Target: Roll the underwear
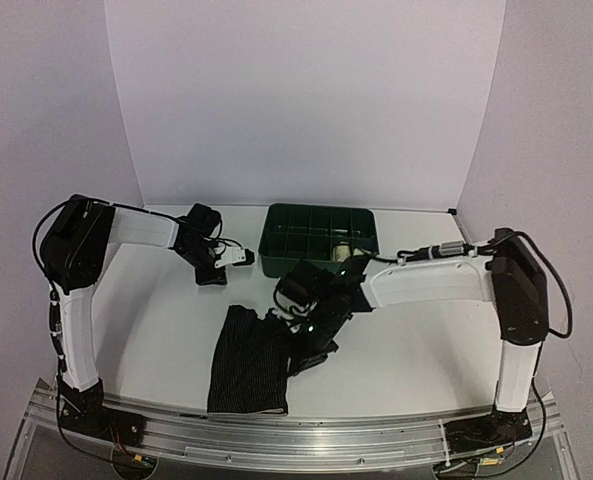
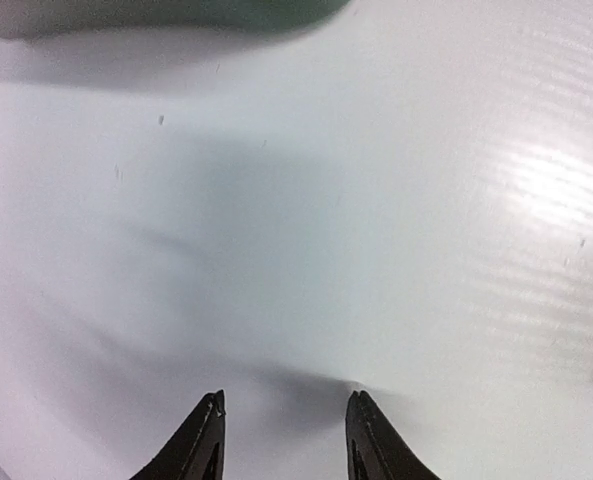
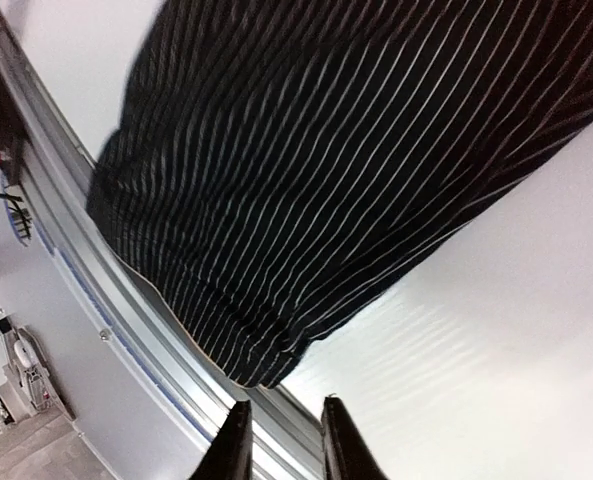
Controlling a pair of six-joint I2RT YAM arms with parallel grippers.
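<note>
The underwear [image 1: 246,365], dark with thin pale stripes, lies flattened near the front edge of the table, its long side running front to back; in the right wrist view it [image 3: 306,150] fills the upper half. My left gripper is raised behind and left of it, open over bare table. My right gripper is at the cloth's right side, its fingers apart with nothing visible between them.
A green compartment bin [image 1: 316,230] with some pale items stands at the back centre. A metal rail [image 1: 346,425] runs along the front edge. The table's left and right parts are clear.
</note>
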